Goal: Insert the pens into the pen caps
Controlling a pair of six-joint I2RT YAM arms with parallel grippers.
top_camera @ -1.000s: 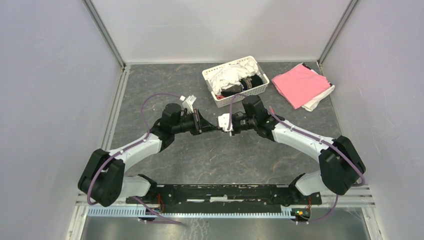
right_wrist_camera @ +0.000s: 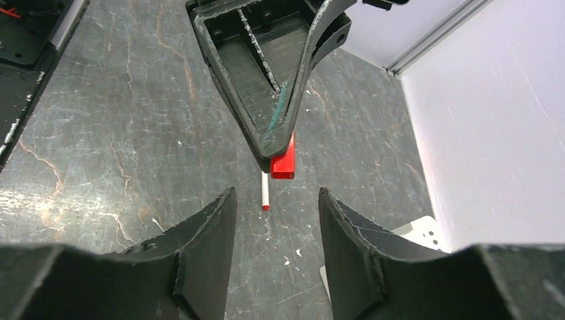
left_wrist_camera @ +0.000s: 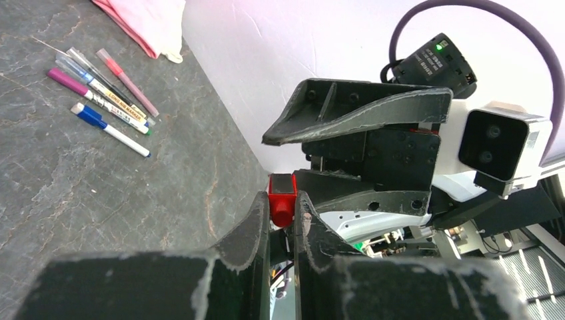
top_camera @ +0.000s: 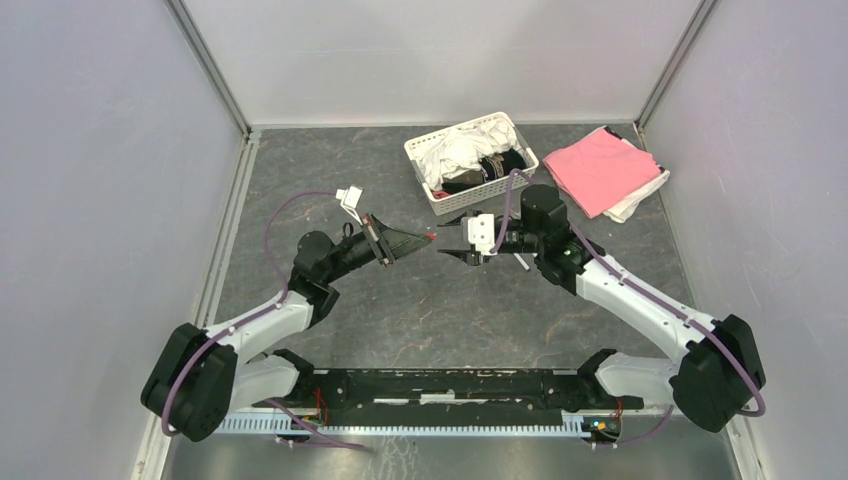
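Note:
My left gripper (top_camera: 424, 238) is shut on a small red cap (right_wrist_camera: 282, 167), which juts out beyond its fingertips. Facing it from the right, my right gripper stands open, with empty space between its spread fingers (top_camera: 462, 255). A slim white pen (right_wrist_camera: 265, 190) with a red end shows past the left gripper in the right wrist view; part of it is hidden, and I cannot tell if it lies on the table. In the left wrist view, a blue-capped white marker (left_wrist_camera: 123, 139) lies beside a purple marker (left_wrist_camera: 70, 81), a yellow-labelled marker (left_wrist_camera: 120, 100) and a pink one (left_wrist_camera: 133, 85).
At the back stands a white basket (top_camera: 410, 150) filled with cloths. A folded pink cloth (top_camera: 610, 170) lies at the back right. The front and left of the grey table are clear.
The grippers were close together a second ago. My right gripper has drawn back to the right and opened, while my left moved left a little; the red cap now shows at its tips.

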